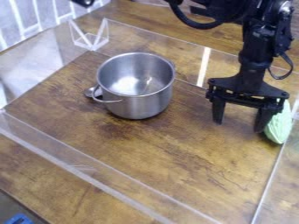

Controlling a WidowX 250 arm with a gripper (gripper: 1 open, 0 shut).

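The black gripper [239,115] is low over the right side of the wooden table, its two fingers pointing down and standing apart. A pale green cabbage-like object [278,127] lies just right of it, partly hidden behind the right finger. Left of centre stands an empty steel pot [135,96], apart from the gripper.
Clear plastic panels run along the left and back of the wooden table [163,166]. A blue object [17,219] shows at the bottom left corner. The middle and front of the table are bare.
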